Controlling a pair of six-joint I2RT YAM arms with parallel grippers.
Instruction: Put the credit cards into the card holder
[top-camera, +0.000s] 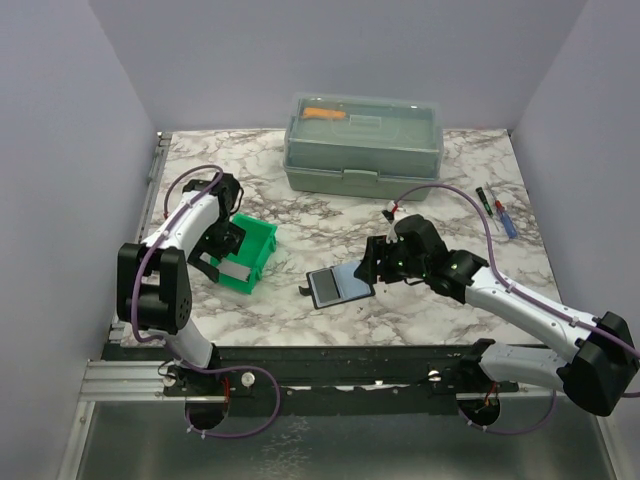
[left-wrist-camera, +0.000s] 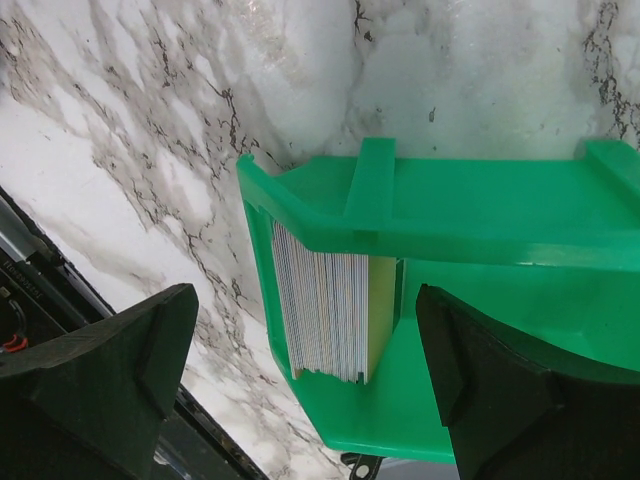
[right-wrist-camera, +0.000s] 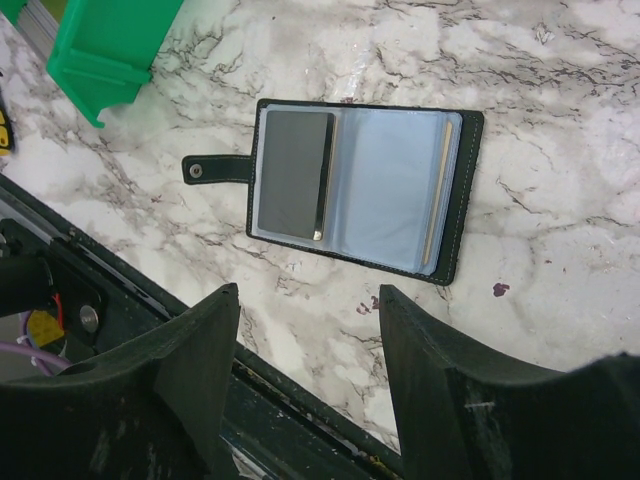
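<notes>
A stack of white cards (left-wrist-camera: 322, 305) stands on edge in one end of the green tray (top-camera: 260, 240). My left gripper (top-camera: 220, 250) is over that tray; in the left wrist view its open fingers (left-wrist-camera: 120, 390) straddle the stack, with nothing held. The card holder (top-camera: 338, 285) lies open on the marble, with a dark grey left side (right-wrist-camera: 295, 175) and a clear sleeve (right-wrist-camera: 390, 185) on the right. My right gripper hangs open above the holder's near side, empty.
A large lidded grey-green box (top-camera: 362, 150) stands at the back centre. Pens (top-camera: 500, 210) lie at the back right. The marble around the holder is mostly clear.
</notes>
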